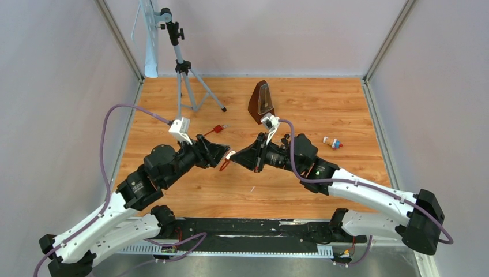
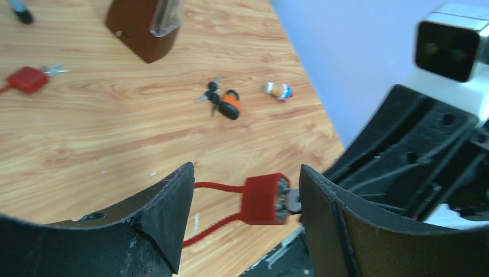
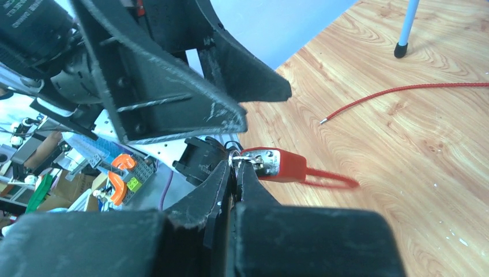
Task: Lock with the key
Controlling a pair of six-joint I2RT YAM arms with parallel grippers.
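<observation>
In the middle of the top view, my left gripper [image 1: 222, 151] faces my right gripper [image 1: 231, 156]. The left one stands open, its fingers [image 2: 155, 225] holding no object. My right gripper is shut on a red-bodied metal piece [image 3: 288, 165] with a red cord loop [image 2: 216, 186], held by its metal end just below and beyond the left fingers. On the wood lie a second red piece with a key [image 2: 29, 79], a bunch of keys [image 2: 212, 98] and an orange-black padlock [image 2: 229, 108].
A brown metronome [image 1: 260, 102] and a tripod [image 1: 190, 95] stand at the back. A small figurine [image 1: 333, 142] lies at the right. The walls [image 1: 427, 115] border the wooden floor [image 1: 259, 196], whose front middle is mostly clear.
</observation>
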